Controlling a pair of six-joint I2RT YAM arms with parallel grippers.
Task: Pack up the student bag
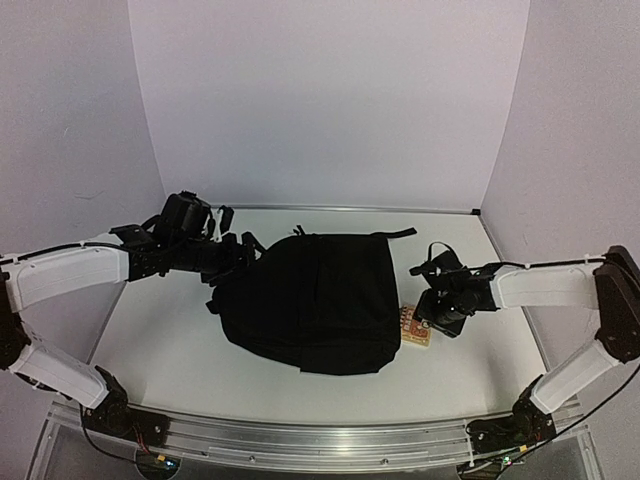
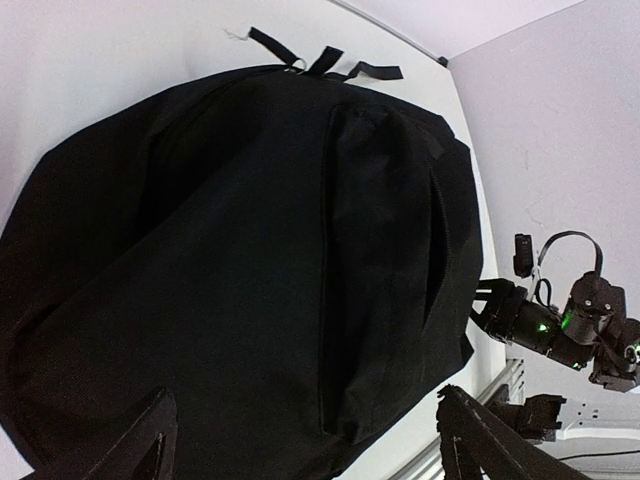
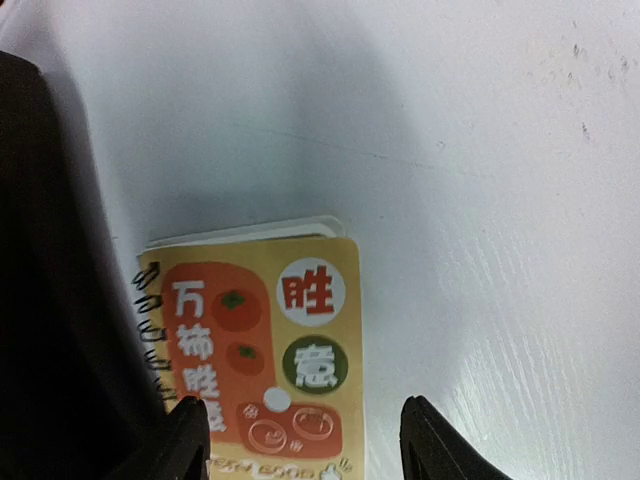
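Observation:
The black bag (image 1: 318,310) lies flat across the middle of the table and fills most of the left wrist view. My left gripper is above its left part, open, fingers wide apart with nothing between them. Right of the bag, close to its side, a spiral-bound notebook (image 3: 250,350) with an orange and red cover lies on the table. Its coil faces the bag. Over the notebook is my right gripper, also open; the notebook's lower part runs between and below its fingers, not gripped.
Black straps (image 1: 402,233) stick out at the bag's far edge. White table (image 1: 470,370) is bare to the right and in front. Walls stand at the back and both sides; a metal rail (image 1: 310,445) runs along the front.

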